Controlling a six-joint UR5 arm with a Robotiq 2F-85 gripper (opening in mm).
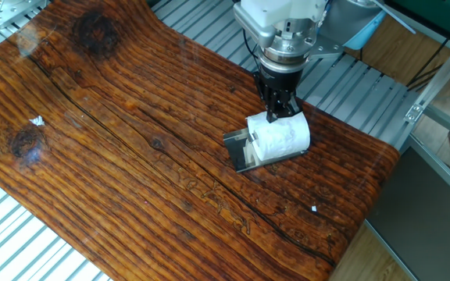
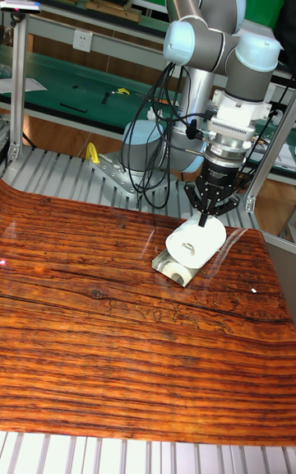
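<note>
A white paper roll (image 1: 280, 137) lies on its side on a small metal holder (image 1: 239, 151), toward the right of the wooden table. In exterior view 3 the open core end of the roll (image 2: 194, 245) faces the camera, and the holder's plate (image 2: 173, 268) sticks out below it. My black gripper (image 1: 282, 113) points down at the top and rear side of the roll, right up against it. One dark finger (image 2: 203, 219) overlaps the roll's upper edge. The roll partly hides the fingertips, so their spacing and any grip on the paper do not show clearly.
The wooden table (image 1: 131, 148) is clear on its left and front, apart from small white scraps (image 1: 37, 121). Another scrap (image 1: 314, 208) lies near the right edge. Behind the table, cables (image 2: 158, 154) hang beside the arm.
</note>
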